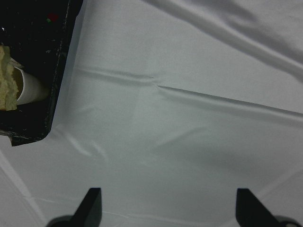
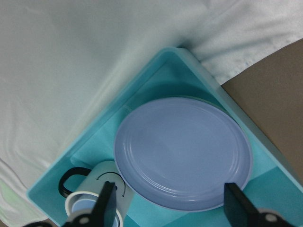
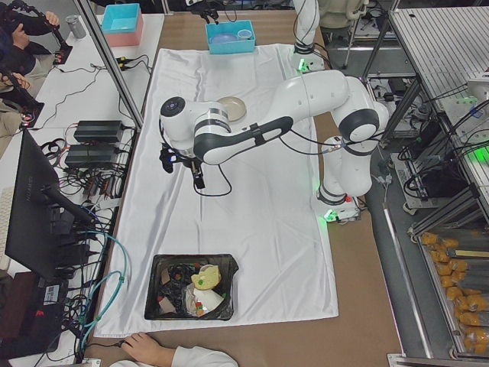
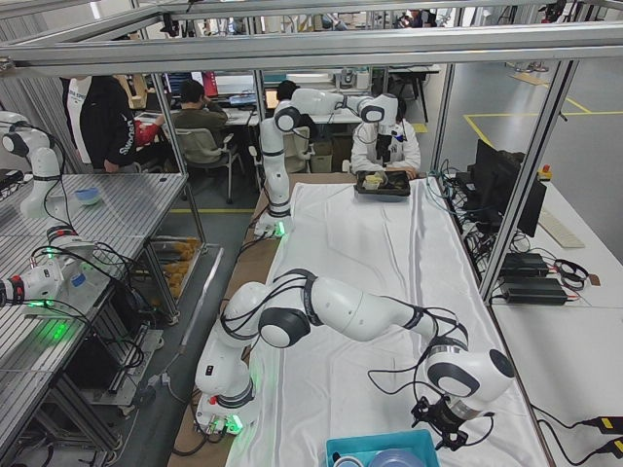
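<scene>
A blue plate (image 2: pixel 182 151) lies flat in a cyan bin (image 2: pixel 90 142) beside a white mug with a smiley face (image 2: pixel 109 175). Over the bin hangs my right gripper, its fingers apart with nothing held. My left gripper is open over the white cloth, beside a black bin holding a sponge-like yellow piece (image 1: pixel 7 80) and a white cup (image 1: pixel 33 90). A beige plate (image 3: pixel 231 105) lies on the cloth in the camera left view.
The white cloth (image 3: pixel 252 252) is mostly clear between the two bins. Monitor, cables and equipment (image 3: pixel 53 222) line one side; metal tables (image 3: pixel 435 53) stand on the other.
</scene>
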